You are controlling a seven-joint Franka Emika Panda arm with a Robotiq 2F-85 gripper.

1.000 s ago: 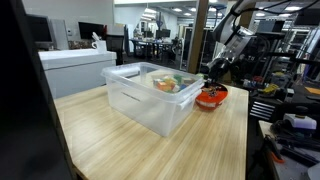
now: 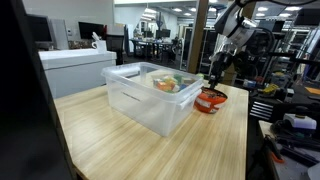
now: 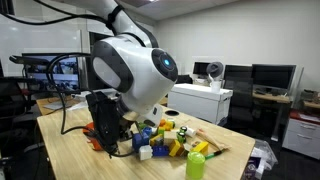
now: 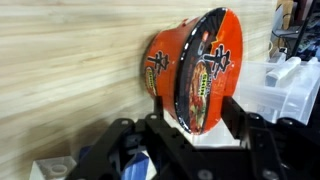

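Note:
A rounded red-orange container (image 4: 223, 62) with a black band and printed labels fills the middle of the wrist view. My gripper is shut on it, with a dark finger (image 4: 128, 138) at either side of its near end. From exterior view 1, the red container (image 2: 206, 104) shows low at the table's far right end, beneath the gripper (image 2: 212, 86). Whether it touches the tabletop cannot be told. In exterior view 2 the arm covers most of the gripper, and only part of the red container (image 3: 91, 137) shows.
A clear plastic box (image 2: 150, 108) holding colourful items stands close beside the container. Several small things, among them a green can (image 3: 196, 165) and a white cube (image 3: 146, 153), lie on the table. Bare wood (image 2: 110, 135) is free in front of the box.
In exterior view 1 the gripper and forearm have shifted slightly over the last second. The red container also sits at a slightly different angle. The clear box has stayed put.

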